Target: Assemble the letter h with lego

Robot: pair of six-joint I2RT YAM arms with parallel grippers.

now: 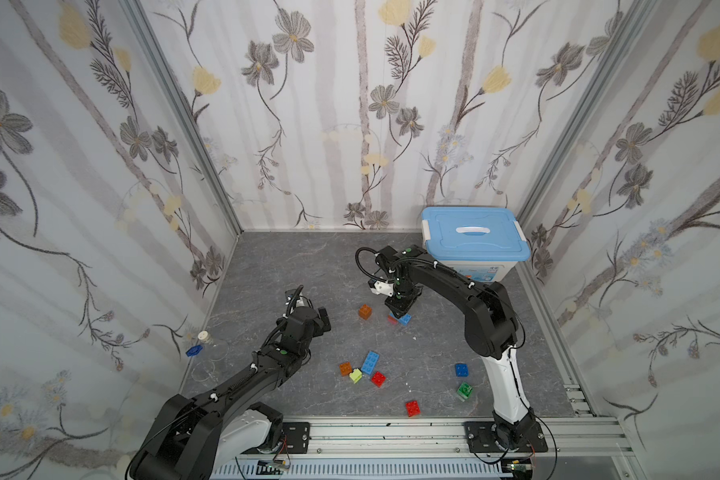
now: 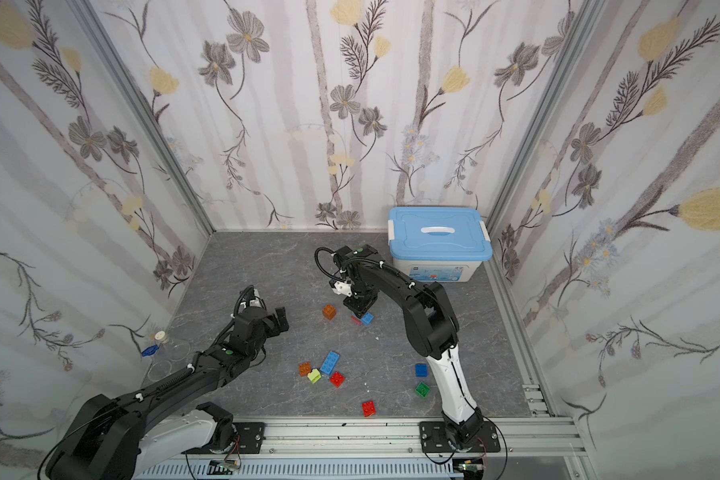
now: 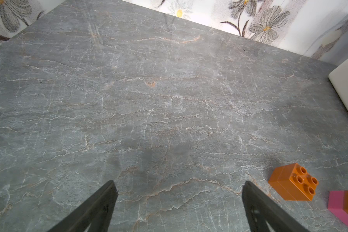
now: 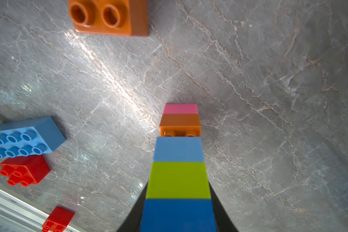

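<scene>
My right gripper is shut on a brick stack at its dark blue end. Lime and light blue follow along this stack. At its light blue end are an orange brick and a pink brick; a few orange studs show, but whether the two parts are joined I cannot tell. Pink and light blue show below that gripper in the top left view, the rest being covered by the arm. My left gripper stands open and empty above bare table. An orange brick lies to its right.
Loose at the front are a long blue brick, a lime brick, an orange brick, a red brick and another red brick. A blue-lidded box fills the back right. The back left is clear.
</scene>
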